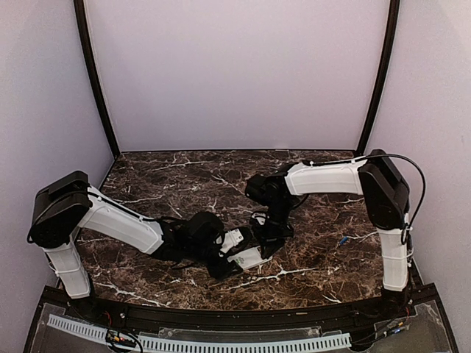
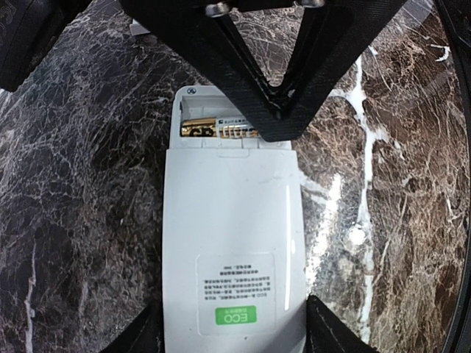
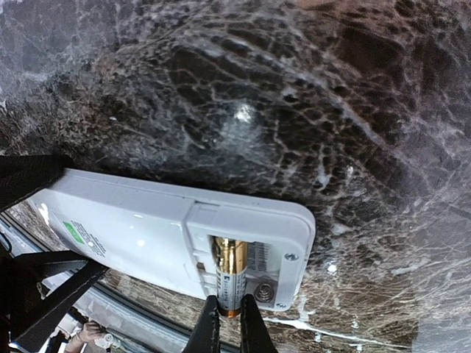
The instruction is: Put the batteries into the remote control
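Note:
The white remote [image 1: 246, 259] lies back-up near the front of the table, my left gripper [image 1: 228, 261] shut on its lower end, beside the green ECO label [image 2: 235, 315]. Its battery compartment is open at the far end, with a gold-and-silver battery [image 3: 232, 268] in or over it. My right gripper has its fingertips close together at the battery's copper-coloured end; whether they grip it is unclear. In the left wrist view the right gripper's black body hides part of the compartment.
A small blue object [image 1: 343, 240], perhaps a battery, lies on the marble table to the right. The back of the table is clear; the front rail runs below the arms.

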